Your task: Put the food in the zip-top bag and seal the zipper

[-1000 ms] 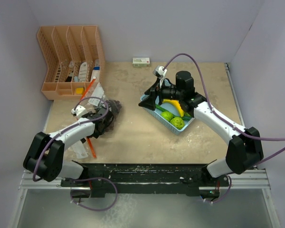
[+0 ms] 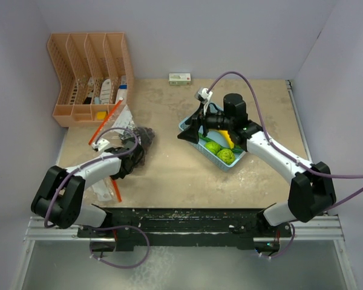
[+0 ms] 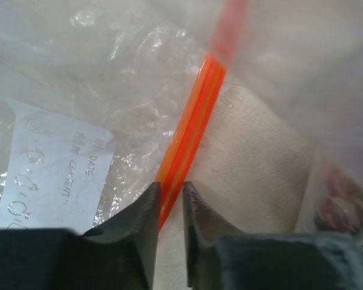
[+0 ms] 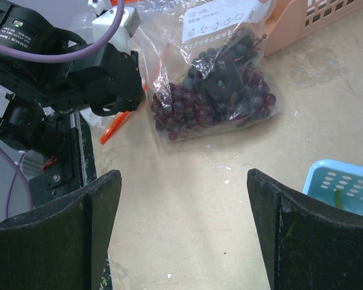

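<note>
A clear bag of dark grapes [image 4: 215,90] lies flat, its orange zipper strip [image 2: 104,122] running up toward the tan organizer. Below it sits a second clear bag [image 2: 101,192] with an orange zipper [image 3: 190,133] and a white label [image 3: 60,166]; no food shows in its visible part. My left gripper is slightly open at this second zipper, a narrow gap between its fingertips. Whether the strip runs between them or beneath is unclear. Clear film hangs across the upper right of the left wrist view. My right gripper is wide open and empty, above the blue basket's left side.
The blue basket [image 2: 221,163] at right holds green produce [image 2: 225,156] and a yellow item [image 2: 227,139]. A tan organizer [image 2: 88,72] stands at the back left, a small box [image 2: 179,78] at the back. The table's middle is bare.
My left gripper has shifted slightly near the lower zipper. The upper orange strip shows longer and straighter than a second ago. The right gripper has moved only a little, down and to the front.
</note>
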